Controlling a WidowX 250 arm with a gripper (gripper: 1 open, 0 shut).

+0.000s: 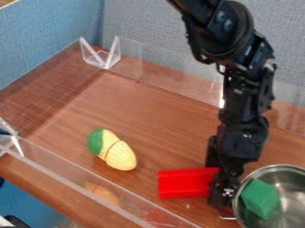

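Note:
My black gripper (224, 178) reaches down at the right, its fingers around the right end of a red block (185, 183) lying on the wooden surface; whether they touch it is hard to tell. Beside it at the lower right is a metal pot (284, 176) with a green block (262, 197) inside. A yellow toy corn (117, 153) with a green end lies to the left.
A clear low barrier (60, 178) runs along the front. A clear plastic stand is at the back left. The middle and back of the wooden surface (119, 102) are clear.

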